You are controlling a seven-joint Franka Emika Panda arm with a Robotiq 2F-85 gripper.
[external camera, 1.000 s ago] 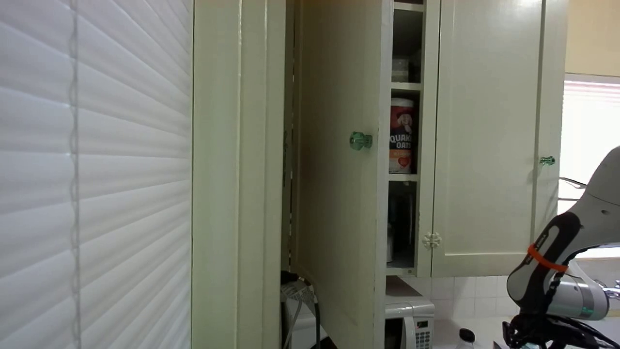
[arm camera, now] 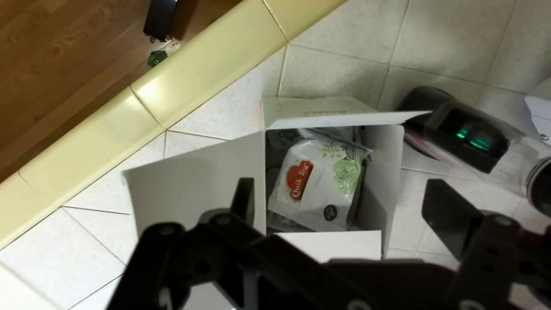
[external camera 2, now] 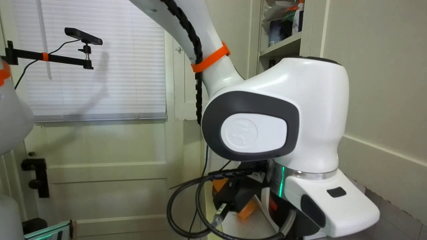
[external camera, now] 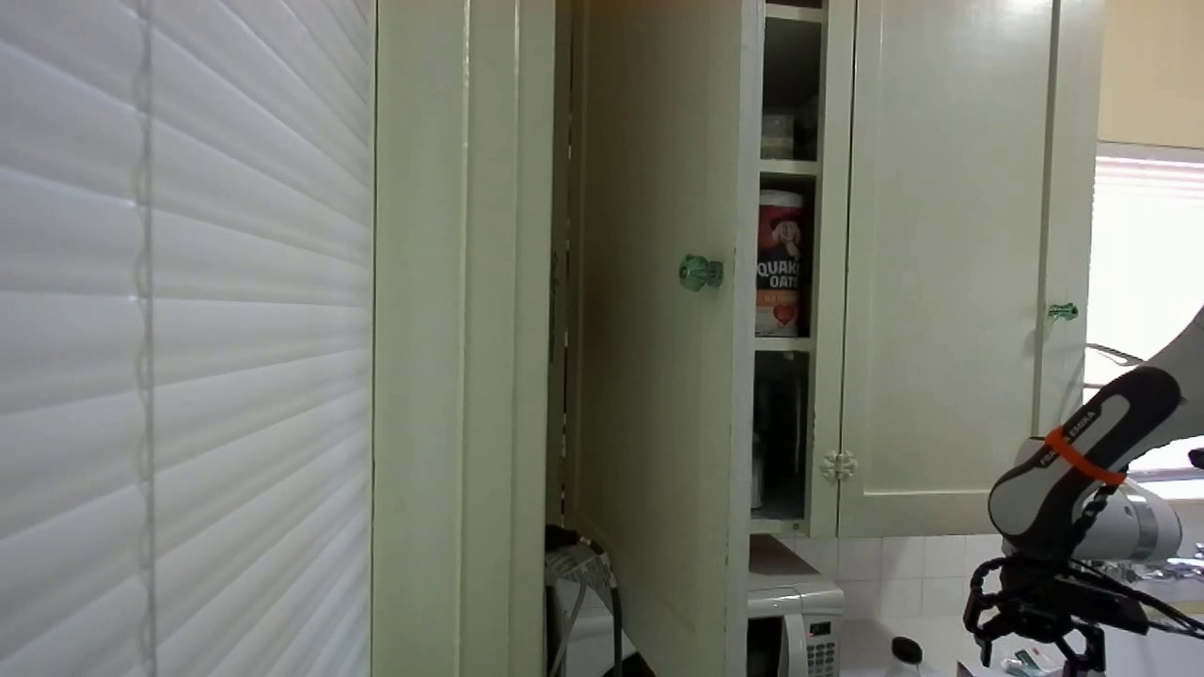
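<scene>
In the wrist view a white cardboard box (arm camera: 385, 175) stands on the tiled counter, its flaps spread wide. Inside lie tea packets; the uppermost, a white "Quik Tea" packet (arm camera: 323, 181), has a red label and green print. My gripper is over the box, open, its fingers far apart and nothing held between them. One finger (arm camera: 243, 199) appears over the left flap, the other right of the box. In exterior view 1 the gripper (external camera: 1038, 654) hangs above the counter at the lower right. Exterior view 2 shows mainly the arm (external camera 2: 276, 112); the fingertips are hidden there.
A clear bottle with a black cap (arm camera: 428, 100) lies right of the box in the wrist view. The counter's yellow edge (arm camera: 206, 62) drops to a wooden floor. A cabinet door (external camera: 655, 338) stands open above a microwave (external camera: 796, 609).
In exterior view 1 the arm and gripper have risen, bringing the fingers into view above the counter. The cabinet and its contents look the same.
</scene>
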